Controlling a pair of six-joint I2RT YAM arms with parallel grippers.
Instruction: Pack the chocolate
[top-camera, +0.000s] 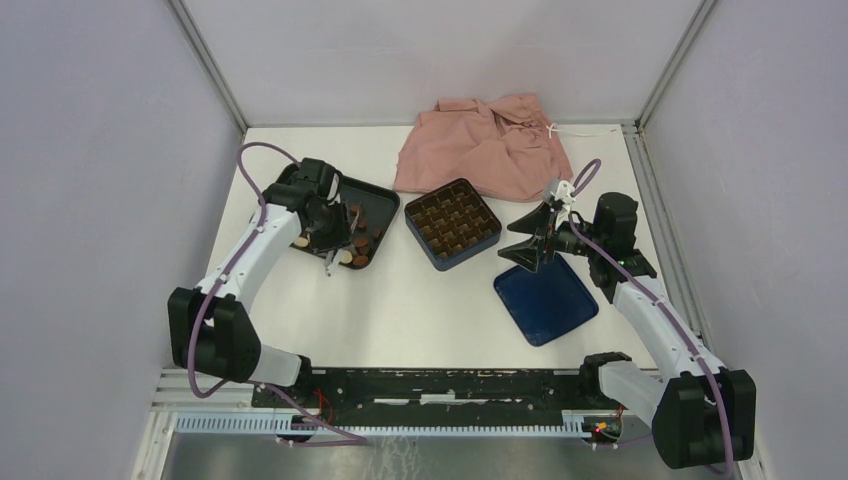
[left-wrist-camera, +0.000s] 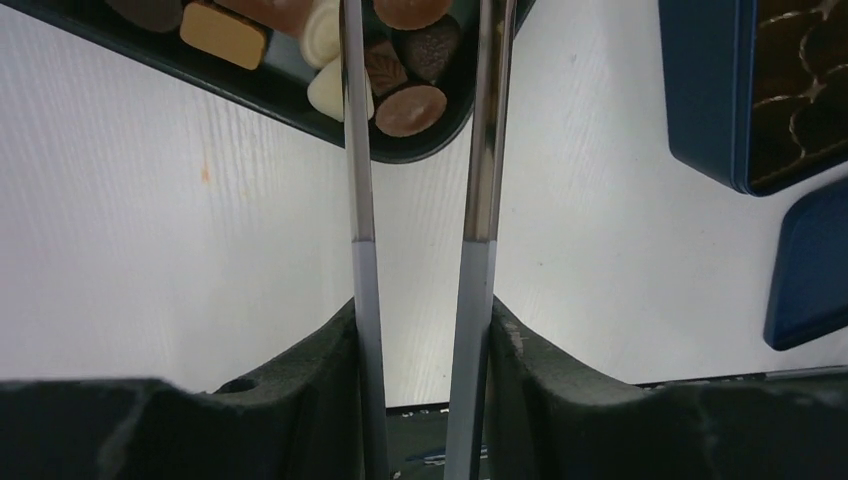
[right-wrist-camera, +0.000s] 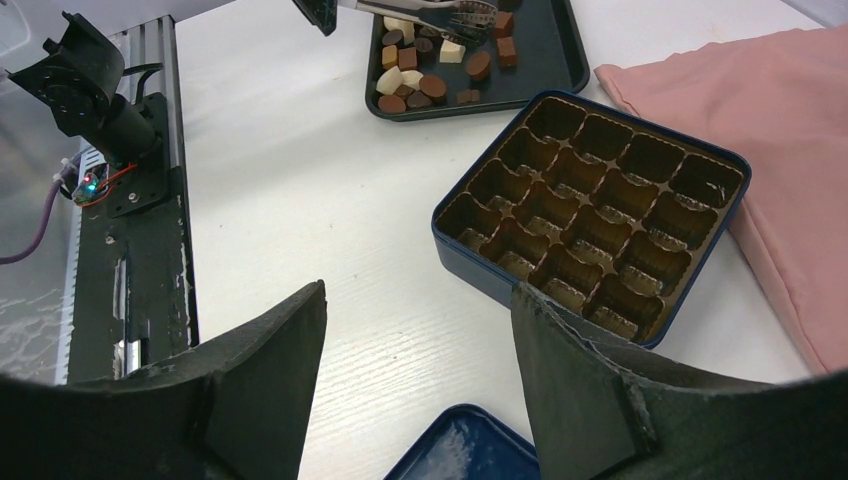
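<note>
My left gripper is shut on the grey handles of metal tongs (left-wrist-camera: 482, 190). Their two arms stand apart and reach over the dark tray (top-camera: 382, 192) at the left. In that tray lie several chocolates (right-wrist-camera: 479, 66), brown, tan and white. The left wrist view cuts off the tong tips, so whether they touch a chocolate cannot be told. A navy box (right-wrist-camera: 476, 268) divided into compartments stands mid-table, its cells empty. Right of the box, my right gripper (top-camera: 508, 239) hovers with its fingers apart and nothing between them.
Beneath the right gripper lies a flat navy lid (top-camera: 545, 300). Pink cloth (top-camera: 482, 150) is spread behind the box, close to its back edge. White table is bare in front of the tray and box.
</note>
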